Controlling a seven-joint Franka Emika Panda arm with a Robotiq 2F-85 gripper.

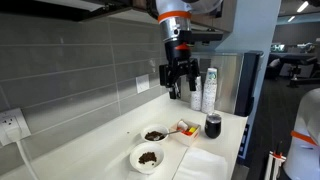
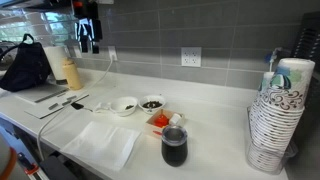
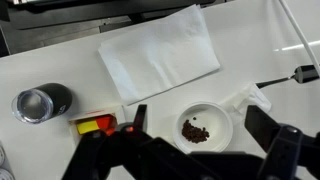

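Note:
My gripper is open and empty, high above the counter; in exterior view 1 the same gripper [image 1: 179, 88] hangs well over the bowls. Below it sits a white bowl [image 3: 222, 139] with dark brown bits. A second white bowl [image 1: 163, 141] of dark bits shows in exterior view 1. A small box [image 2: 155, 130] holds red and yellow items. Close by stands a dark jar [image 2: 175, 148] with a silvery top. A blank white sheet [image 3: 160, 55] lies flat on the counter. To its right is a black-handled utensil [image 3: 304, 73], its other end unclear.
Tall stacks of paper cups [image 2: 275, 115] rise at the right in exterior view 2. A grey tiled wall [image 2: 225, 65] with outlets backs the counter. Bare white counter [image 2: 218, 125] lies between the box and the cup stacks.

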